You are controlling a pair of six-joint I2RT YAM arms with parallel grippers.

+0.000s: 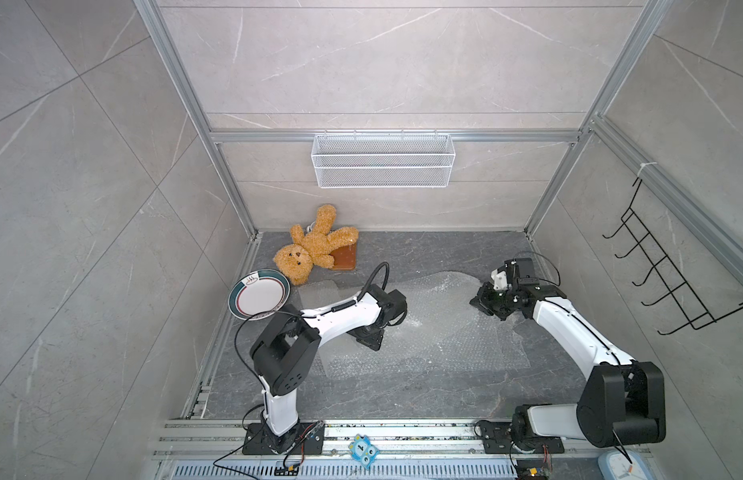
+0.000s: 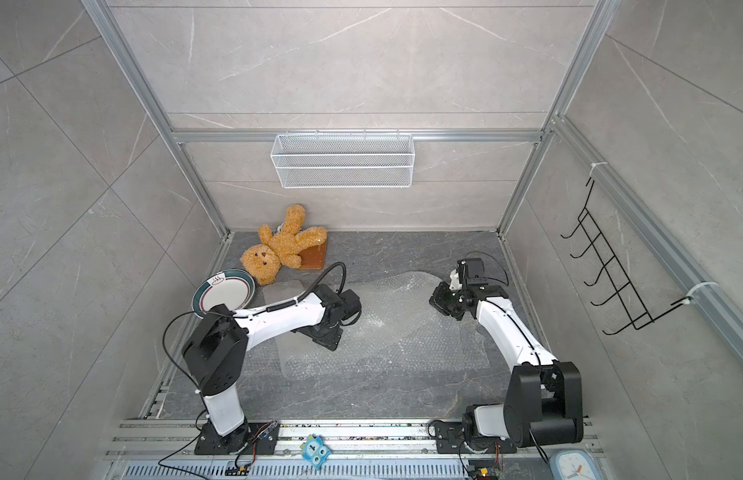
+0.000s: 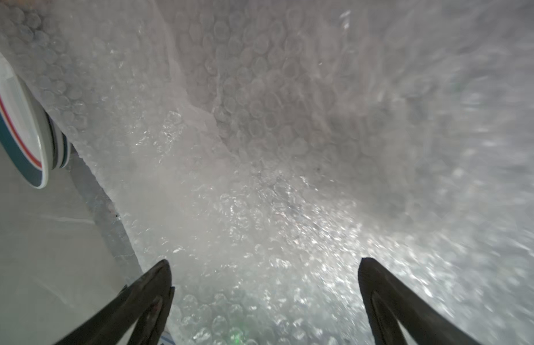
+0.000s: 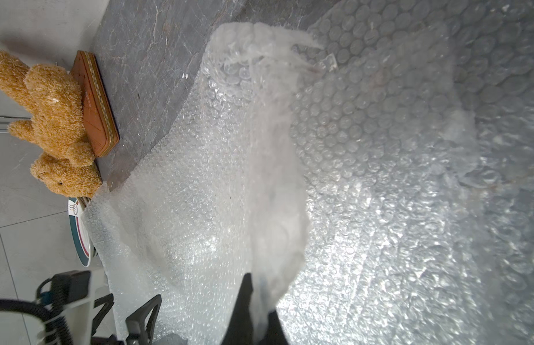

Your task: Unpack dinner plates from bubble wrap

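Clear bubble wrap (image 1: 431, 328) lies spread across the middle of the table, crumpled in places. At the left, beside the wrap, dinner plates with green and red rims (image 1: 258, 294) are stacked. My left gripper is open low over the wrap, nothing visible between its wide-parted fingers; the plates show at the upper left of that wrist view. At the wrap's right end my right gripper is shut on a crumpled fold of the wrap, seen rising from its fingers in the right wrist view.
A teddy bear (image 1: 295, 260) lies over a brown wallet (image 1: 344, 258) at the back left. A white mesh shelf (image 1: 382, 160) hangs on the back wall, a black hook rack (image 1: 659, 264) on the right wall. Bare table (image 1: 435, 396) runs along the front.
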